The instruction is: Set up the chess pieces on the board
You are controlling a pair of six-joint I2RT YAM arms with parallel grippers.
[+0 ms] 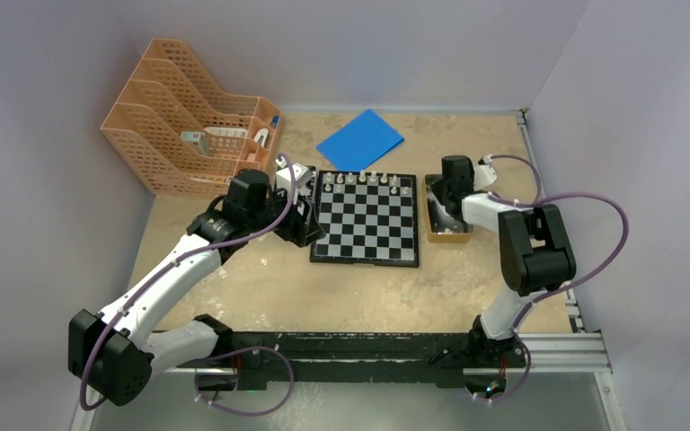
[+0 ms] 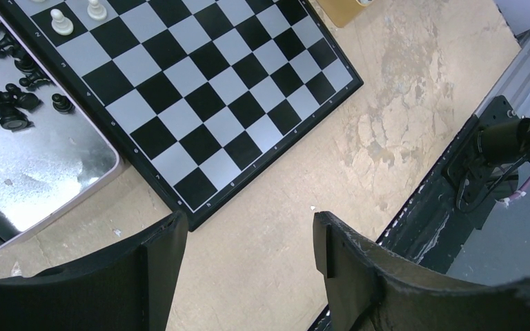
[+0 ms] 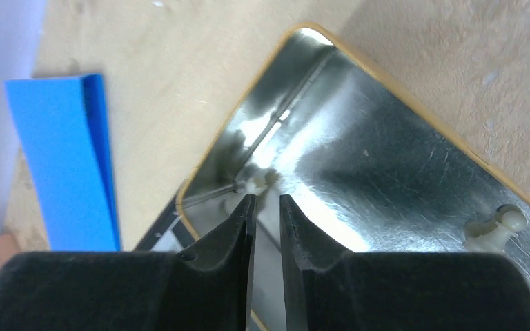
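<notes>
The black-framed chessboard [image 1: 366, 226] lies mid-table, with several white pieces [image 1: 350, 178] standing in rows along its far side. In the left wrist view, white pawns [image 2: 61, 22] stand on the board's squares. My left gripper is open and empty over the board's near left corner. My right gripper points into the tan-rimmed tray [image 3: 414, 103], its fingers a narrow gap apart. Right at the fingertips shows a blurred white piece [image 3: 255, 185]; whether it is gripped or lies beyond them I cannot tell. Another white piece [image 3: 493, 231] lies in that tray.
Left of the board sits a metal tray [image 2: 76, 138] of black pieces [image 2: 14, 103]. A blue sheet [image 1: 360, 140] lies behind the board and an orange organizer [image 1: 166, 99] stands at the back left. The table in front of the board is clear.
</notes>
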